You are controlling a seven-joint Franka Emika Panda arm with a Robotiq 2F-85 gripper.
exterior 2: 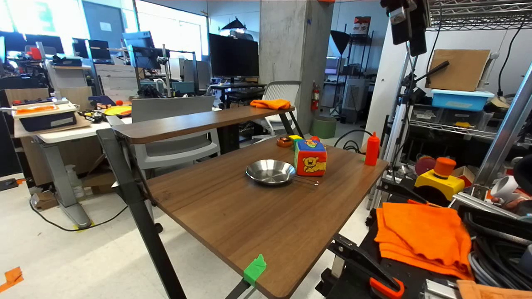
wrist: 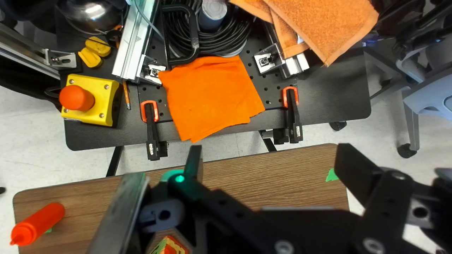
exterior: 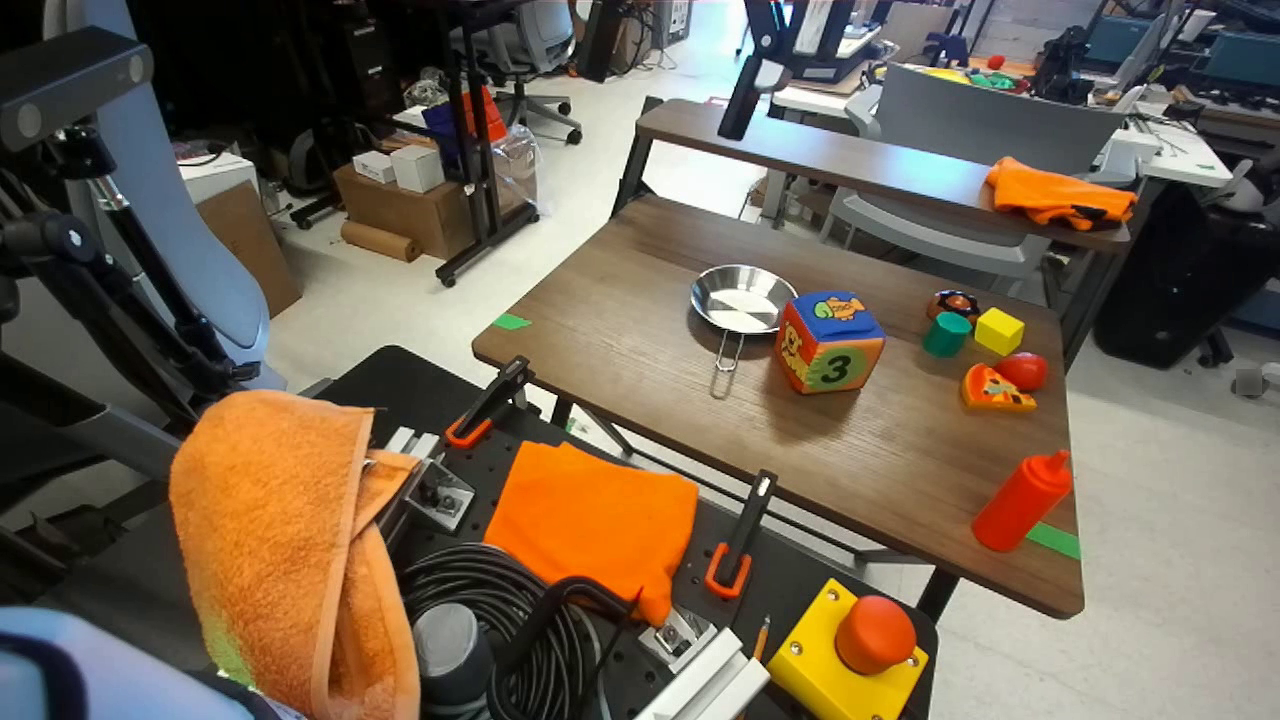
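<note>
My gripper is open in the wrist view, its fingers wide apart with nothing between them. High above the brown table [exterior: 600, 294], part of it shows at the top edge of exterior view 1. A shiny metal pan [exterior: 741, 300] rests there, its wire handle towards the front edge. Close beside it sits a colourful soft cube [exterior: 830, 344] marked with a 3. Farther right are a teal cup-like piece [exterior: 947, 335], a yellow block [exterior: 998, 330], a red ball-like item [exterior: 1022, 371] and a toy pizza slice [exterior: 996, 390]. The red squeeze bottle [exterior 2: 372, 149] stands upright near the table's edge.
A raised shelf [exterior: 828, 156] runs along the back, with an orange cloth [exterior: 1056, 192] on its end. The black bench holds a folded orange cloth [wrist: 212, 95], clamps, coiled cable and a yellow box with a red button [wrist: 91, 99]. The table's left part is clear.
</note>
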